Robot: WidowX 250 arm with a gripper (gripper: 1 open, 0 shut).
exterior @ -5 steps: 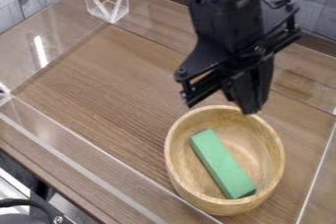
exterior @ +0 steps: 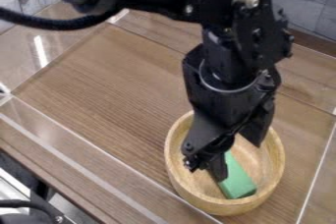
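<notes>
My black gripper (exterior: pixel 223 140) hangs low over a pale wooden bowl (exterior: pixel 180 174) at the lower right, its fingers open and reaching down into the bowl. A green block (exterior: pixel 237 184) lies inside, partly hidden under the fingers, its lower end showing. Whether the fingertips touch the block I cannot tell.
The wooden table (exterior: pixel 98 100) is clear to the left of the bowl. A grey tiled wall (exterior: pixel 308 7) runs along the back right. The table's edge and dark cables are at the lower left.
My gripper has come down from above into the bowl and now covers much of the green block.
</notes>
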